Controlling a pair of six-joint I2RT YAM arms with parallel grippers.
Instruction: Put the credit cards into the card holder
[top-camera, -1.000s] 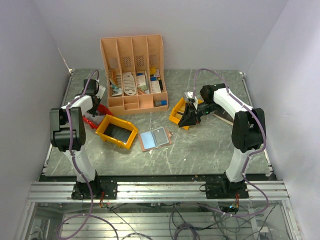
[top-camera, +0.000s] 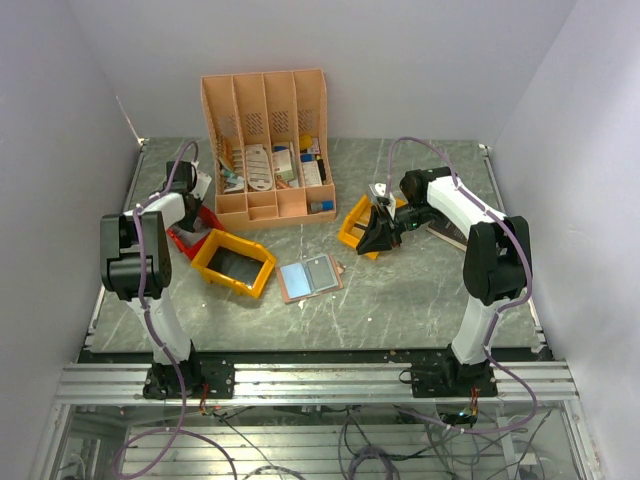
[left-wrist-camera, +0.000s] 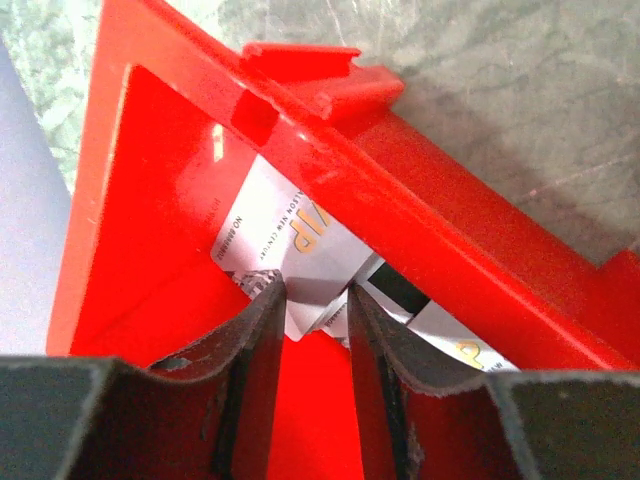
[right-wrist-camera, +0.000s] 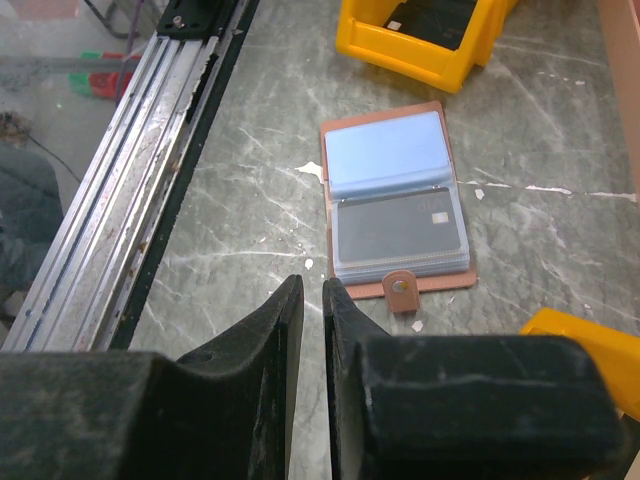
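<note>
White cards printed VIP (left-wrist-camera: 300, 230) lie in the red bin (left-wrist-camera: 150, 180), several overlapping along its wall. My left gripper is down in that bin with its fingertips on either side of the top card's lower corner, apart; whether they grip it is unclear. The card holder (right-wrist-camera: 390, 150), with a blue sleeve, a clear sleeve and a tan tab, lies flat mid-table, also in the top view (top-camera: 306, 277). My right gripper hangs beside it to the right in the top view, fingers close together, nothing visible between them.
A yellow bin (top-camera: 255, 248) sits between the red bin and holder; another (top-camera: 350, 220) is under the right arm. A tan organizer (top-camera: 265, 215) with assorted items stands at the back. The front centre-right table is clear.
The left gripper has shifted very slightly at the red bin. The right arm and the holder look unchanged.
</note>
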